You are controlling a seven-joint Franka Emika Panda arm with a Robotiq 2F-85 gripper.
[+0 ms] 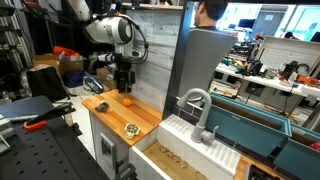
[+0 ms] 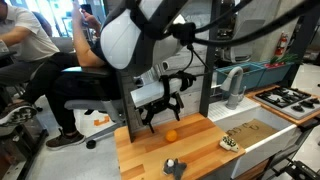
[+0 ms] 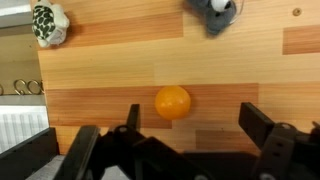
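Note:
An orange ball-like object (image 3: pixel 173 102) lies on the wooden counter (image 3: pixel 100 75), close to the middle of the wrist view. My gripper stands open above it, its two dark fingers spread wide on either side with nothing between them. From the second exterior view, the gripper (image 2: pixel 160 125) hangs over the counter just behind the orange object (image 2: pixel 171 135). A grey plush toy (image 3: pixel 215 12) and a white spotted toy (image 3: pixel 48 22) rest farther off, near the upper edge of the wrist view.
To the right of the counter are an open drawer (image 1: pixel 158 153), a white sink (image 1: pixel 190 145) and its faucet (image 1: pixel 197 113). A wall panel (image 1: pixel 155 65) rises behind the counter. Bare wood surrounds the orange object.

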